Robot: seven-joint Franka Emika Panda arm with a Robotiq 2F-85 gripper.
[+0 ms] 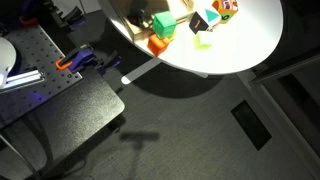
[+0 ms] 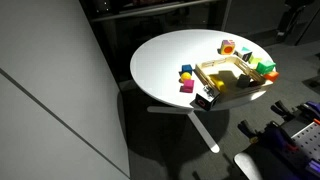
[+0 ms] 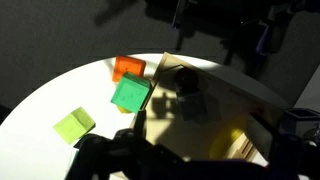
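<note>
My gripper stands open in the wrist view, its dark fingers spread along the lower edge with nothing held between them. Beyond it lies a shallow wooden tray (image 2: 208, 73) on the white table. Inside the tray are a black cube (image 2: 244, 80) and a yellow round thing (image 2: 219, 86); the wrist view also shows a dark reddish round thing (image 3: 185, 78) beside the cube. Just outside the tray sit a green block (image 3: 130, 95) and an orange block (image 3: 128, 67). A yellow-green block (image 3: 75, 125) lies farther out. Shadow and the fingers hide part of the tray.
The round white table (image 2: 160, 60) has free room at its left in exterior view 2. A patterned orange cube (image 2: 228, 47), a pink cube (image 2: 187, 86) and a black-and-white cube (image 2: 205, 97) stand round the tray. Dark floor lies past the table's edge.
</note>
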